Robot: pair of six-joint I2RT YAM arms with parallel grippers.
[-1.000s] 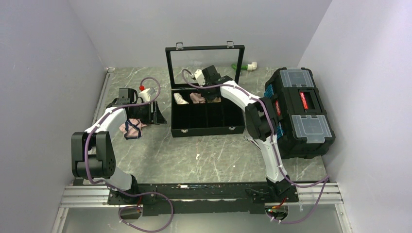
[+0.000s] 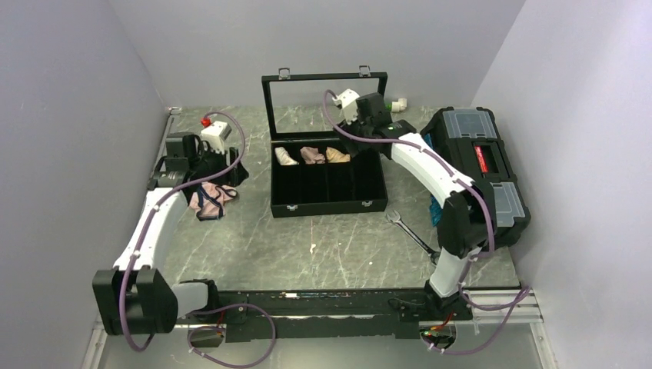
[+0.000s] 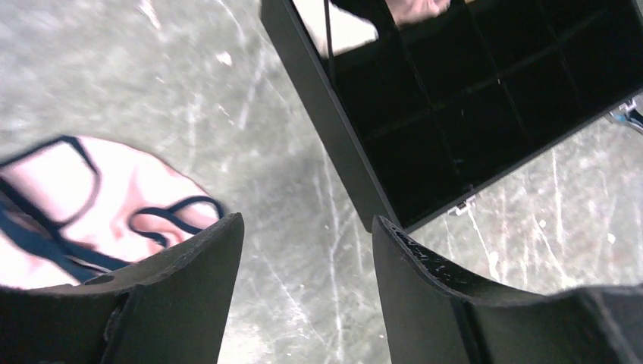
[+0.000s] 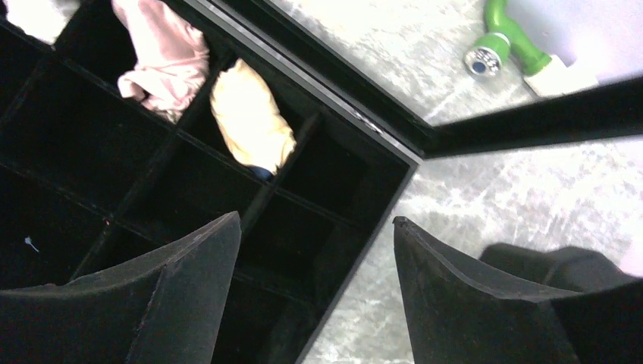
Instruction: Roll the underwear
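Note:
Pink underwear with dark navy edging [image 2: 211,201] lies crumpled on the table at the left, and the left wrist view shows its fabric [image 3: 129,178] spread beside the fingers. My left gripper is above the table between this cloth and the box, fingers apart and empty. Black and divided, the box [image 2: 329,207] holds three folded pieces in its back row: white [image 2: 285,156], pink [image 4: 170,64] and cream [image 4: 246,110]. Over the box's back right part my right gripper hangs open, with nothing between its fingers.
The raised, framed lid [image 2: 323,77] stands along the box's back. A wrench [image 2: 411,233] lies right of the box, near a black toolbox [image 2: 477,177]. Behind the box is a green and white pipe piece [image 2: 397,105]. The front middle of the table is mostly clear.
My left gripper has drawn back leftward, toward the pink underwear. The right one has risen off the cream piece and moved right, leaving that piece in the back row.

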